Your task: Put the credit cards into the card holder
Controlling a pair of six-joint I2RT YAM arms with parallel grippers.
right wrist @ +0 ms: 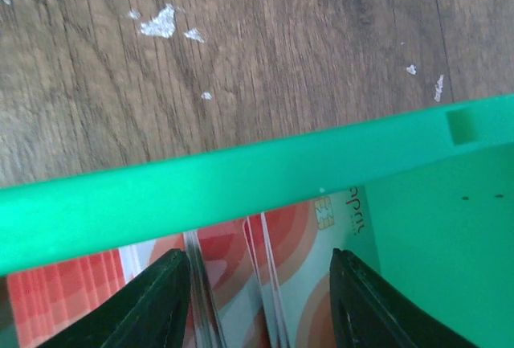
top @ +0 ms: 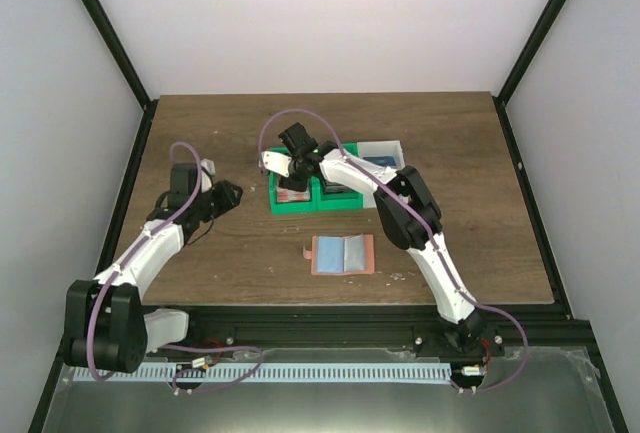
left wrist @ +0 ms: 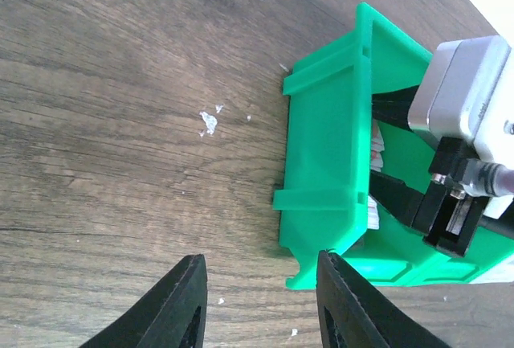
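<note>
Red-patterned cards (right wrist: 233,268) stand on edge in the left compartment of the green bin (top: 295,206). Over them, inside the bin's rim, my right gripper is open, its fingers apart with card edges showing between and below them. Whether a fingertip touches a card I cannot tell. In the left wrist view, the right gripper's dark fingers (left wrist: 393,195) reach down into the green bin (left wrist: 321,139). My left gripper is open and empty, left of the bin above bare wood. The card holder (top: 342,254) lies spread open in front of the bin, with pale sleeves facing up.
Dark items (top: 337,187) fill part of the bin's right compartment. A white tray (top: 400,153) with something blue in it adjoins on the right. The bin's raised rim (right wrist: 201,183) stands close to my right fingers. Bare table lies to the left and right.
</note>
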